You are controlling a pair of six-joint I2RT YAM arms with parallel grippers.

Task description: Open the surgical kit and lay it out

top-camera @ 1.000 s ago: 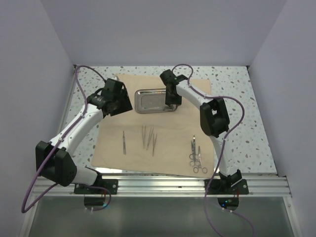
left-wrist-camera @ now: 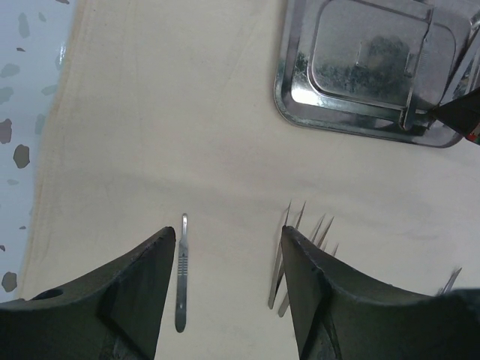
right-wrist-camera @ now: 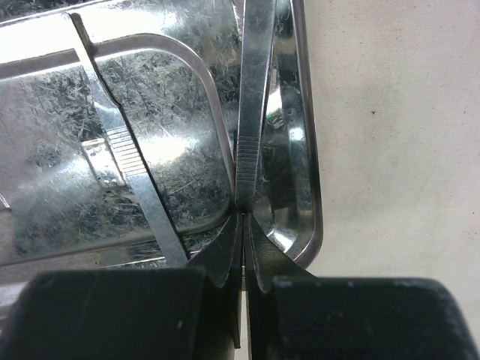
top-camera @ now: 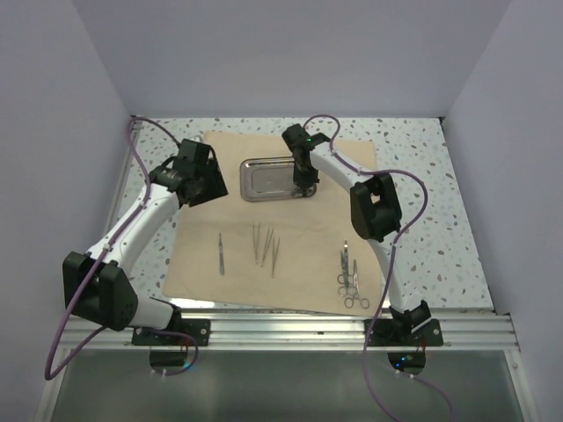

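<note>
The metal tray (top-camera: 267,197) lies on the beige cloth (top-camera: 308,220). In the right wrist view, two flat metal handles with ridged grips are inside it: a left handle (right-wrist-camera: 124,146) lies slanted, and a right handle (right-wrist-camera: 251,112) runs along the side wall. My right gripper is shut, its tips at the near end of the right handle; no part of it clearly shows between the fingers. My left gripper is open and empty, left of the tray and above the cloth. A single scalpel handle (left-wrist-camera: 182,277) lies on the cloth below it.
Several tweezers (top-camera: 266,246) lie side by side mid-cloth. Scissors and clamps (top-camera: 352,286) are grouped at the cloth's lower right. Cloth between the tweezers and scissors is bare. The speckled table (top-camera: 431,220) is clear on the right.
The right gripper has shifted slightly left and lower over the tray's right end. The left arm has drawn a little to the left. The laid-out instruments have not moved.
</note>
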